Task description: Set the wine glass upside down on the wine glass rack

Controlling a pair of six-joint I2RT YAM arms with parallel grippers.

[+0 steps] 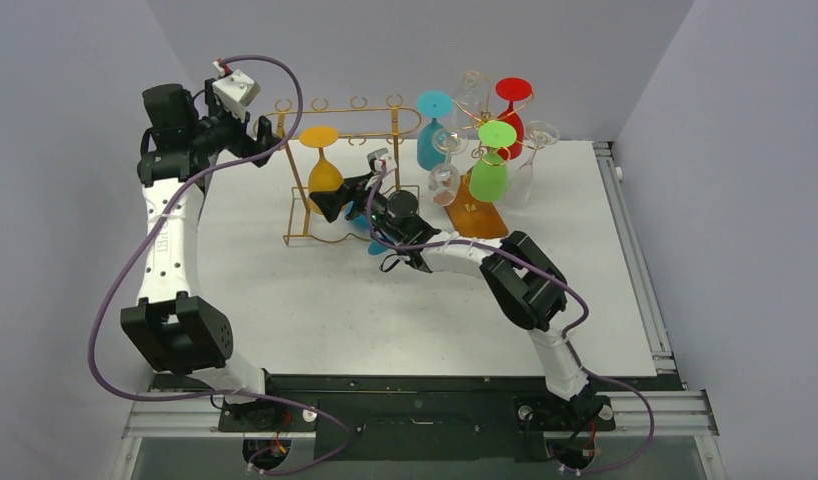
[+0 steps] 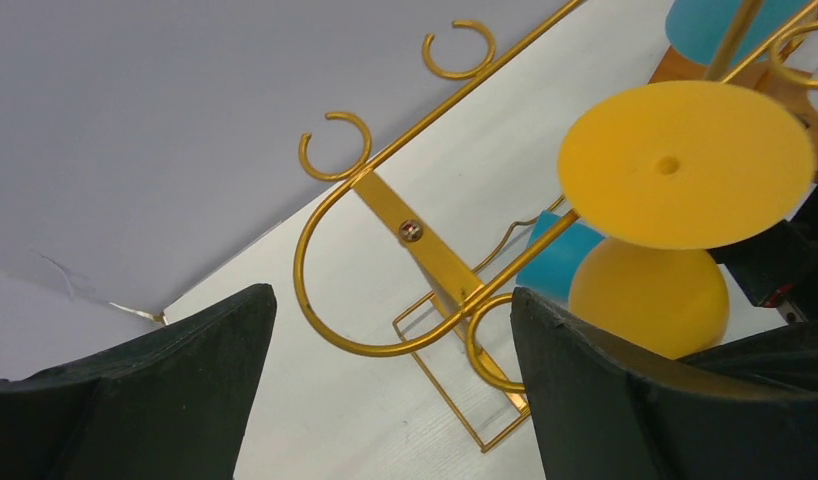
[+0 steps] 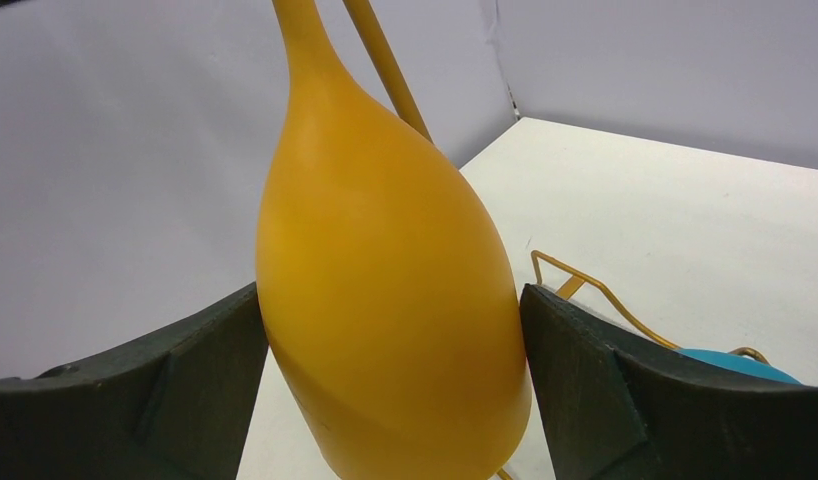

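A yellow wine glass is upside down at the left end of the gold rack, its foot level with the upper rail. In the left wrist view its round foot overlaps the rail; whether the stem sits inside a hook is unclear. My right gripper is open around the bowl. In the right wrist view its fingers flank the bowl, seemingly touching it. My left gripper stands at the rack's left end, its fingers apart and empty before the looped rail end.
A blue glass lies low, partly hidden by the right arm. On the right, a round stand bears several glasses, including a red one and a green one. The front table area is clear.
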